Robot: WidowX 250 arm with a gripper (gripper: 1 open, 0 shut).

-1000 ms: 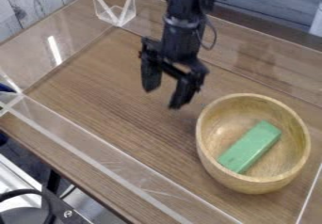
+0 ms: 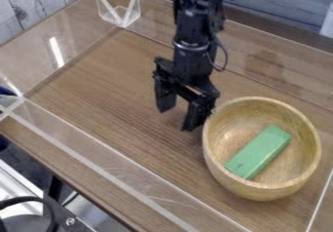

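Observation:
My black gripper [image 2: 185,104] hangs low over the middle of the wooden table, open, just left of the tan round bowl [image 2: 224,183]. Its lower tips are dark and slightly blurred; I cannot see anything held between them. In the bowl lies a green rectangular block [image 2: 259,152].
Clear plastic panels run along the table's left side and edges. A clear V-shaped plastic piece [image 2: 119,10] stands at the back left. Black cables [image 2: 29,212] lie at the lower left corner. The wooden table [image 2: 104,99] is mostly bare left of the gripper.
The gripper has come a little lower and toward the front, closer to the bowl's rim. The bowl and green block look unchanged.

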